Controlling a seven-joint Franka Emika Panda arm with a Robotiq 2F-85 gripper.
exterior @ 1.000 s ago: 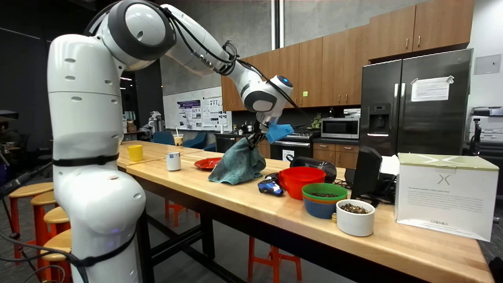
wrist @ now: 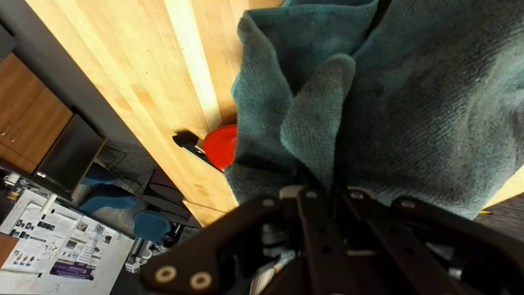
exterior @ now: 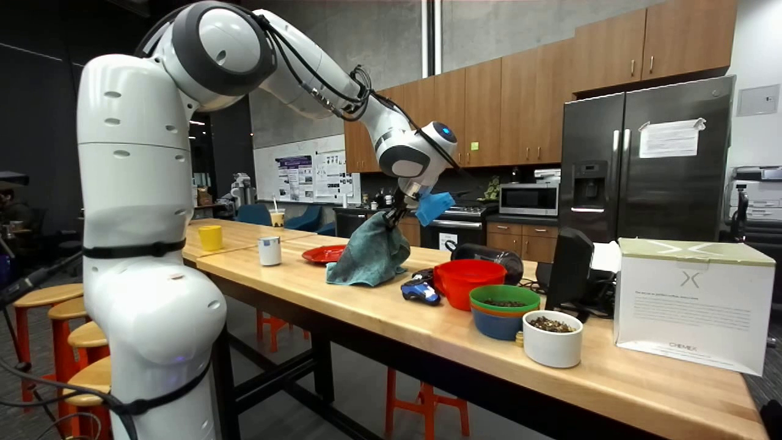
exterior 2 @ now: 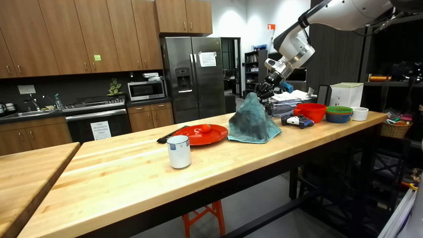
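Note:
A teal cloth (exterior: 370, 253) hangs from my gripper (exterior: 392, 219), its lower edge reaching the wooden table. In the wrist view my gripper is shut on a bunched fold of the cloth (wrist: 417, 108), which covers most of the right side and hides the fingertips. The second exterior view shows the cloth (exterior 2: 253, 123) draped like a tent just right of the red plate (exterior 2: 198, 135). A small red round item (exterior 2: 206, 128) lies on that plate.
A white mug (exterior 2: 179, 152) stands near the plate. On the cloth's other side are a game controller (exterior: 421, 290), a red bowl (exterior: 469, 282), stacked bowls (exterior: 504, 308), a white bowl (exterior: 553, 348) and a white box (exterior: 693, 300). The table's left part (exterior 2: 119, 170) is clear.
My gripper has shifted very slightly, and the cloth's folds and lower edge have changed shape a little. It stays gripped; the other objects have not moved.

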